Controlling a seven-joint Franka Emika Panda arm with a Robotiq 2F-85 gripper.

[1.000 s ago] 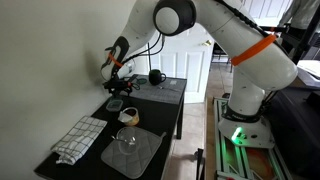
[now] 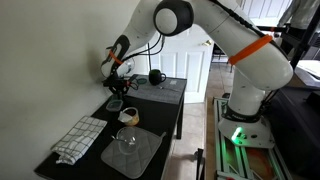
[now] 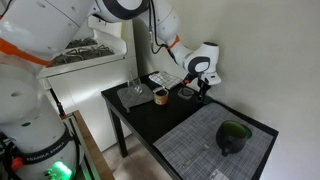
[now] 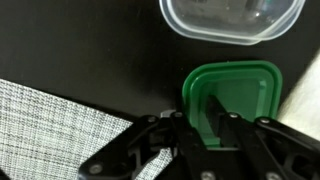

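In the wrist view a green lid-like piece (image 4: 262, 78) with rounded corners and a raised rim lies on the dark table. My gripper is over its near left corner. The two dark fingers stand apart, one near the rim's left side and the other over the green inside. Whether either touches the rim cannot be made out. Exterior view 1 has the gripper (image 2: 120, 92) low at the table's far end by the wall, and exterior view 2 has the gripper (image 3: 202, 97) close to the tabletop.
A clear plastic container (image 4: 232, 28) lies close to the green piece. Beside it is a pale woven mat (image 4: 55, 135). On the table also stand a light-brown cup (image 2: 129, 115), a grey tray (image 2: 131, 153) and a dark green pot (image 3: 233, 134).
The gripper has come down a little toward the tabletop at the far end. The objects on the table look unmoved.
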